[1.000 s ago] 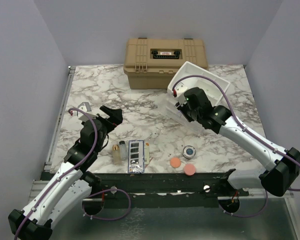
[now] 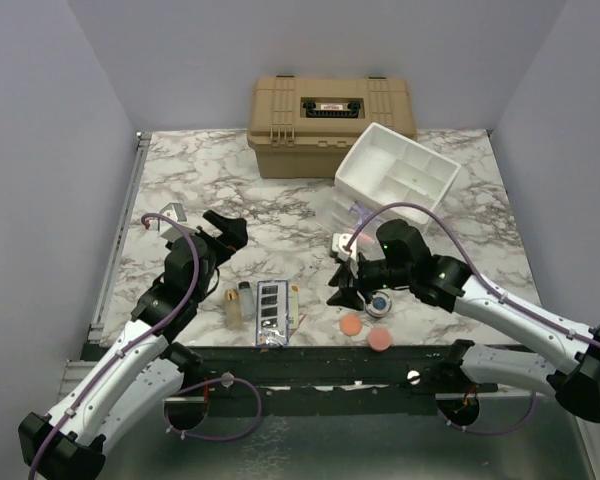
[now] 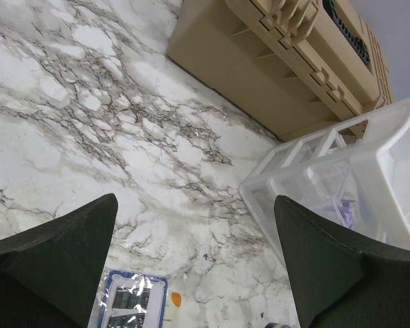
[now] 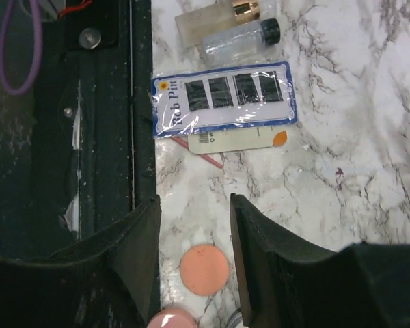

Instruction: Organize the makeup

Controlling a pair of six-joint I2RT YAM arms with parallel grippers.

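Observation:
A packaged set of dark strips [image 4: 236, 92] lies near the front edge on a card [image 4: 236, 139], beside two small bottles [image 4: 236, 42] [image 4: 212, 24]. A peach disc [image 4: 203, 268], a pink disc [image 2: 379, 338] and a round tin [image 2: 378, 303] lie to the right. My right gripper hangs open above this front area, near the peach disc, with nothing between its fingers. My left gripper stands open and empty over the left side of the table. A white compartment organizer [image 2: 395, 170] sits at the back right, with clear plastic and purple contents below.
A tan toolbox [image 2: 280, 150] stands against the back wall. The marble table [image 2: 200, 170] is clear at the centre and back left. The dark front edge borders the small items.
My right gripper has moved from over the white organizer toward the front, down and left. The left arm has shifted very slightly; the objects look unchanged.

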